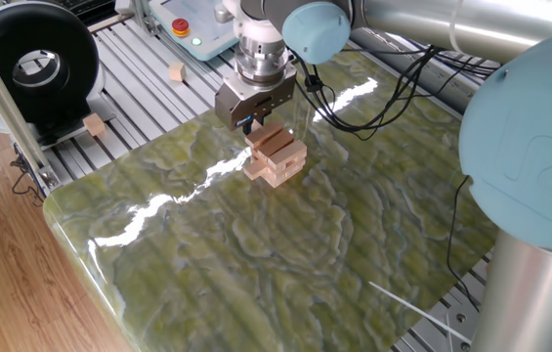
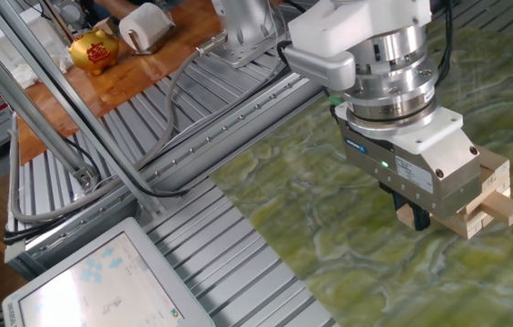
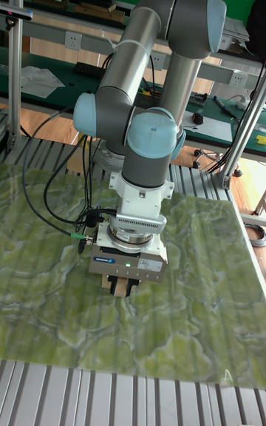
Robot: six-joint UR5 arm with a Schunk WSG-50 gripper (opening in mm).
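Note:
A small stack of wooden blocks [image 1: 277, 156] stands on the green marbled tabletop, with one block [image 2: 506, 208] sticking out sideways from its lower part. My gripper [image 3: 118, 287] is low at one side of this stack, pointing down. In exterior view 3, black fingers [image 3: 107, 282] show on both sides of a wooden block end [image 3: 120, 286]. Exterior view 2 has a dark finger [image 2: 419, 216] close by the stack, with a bit of wood behind it. The gripper body hides much of the stack there, and whether the fingers press on the block cannot be made out.
Two loose wooden blocks lie off the green top, one block [image 1: 177, 71] on the slatted frame and another block [image 1: 94, 124] near the black wheel-like object [image 1: 33, 66]. Dark cables [image 1: 393, 103] hang beside the arm. The green surface [image 1: 217, 264] is otherwise widely clear.

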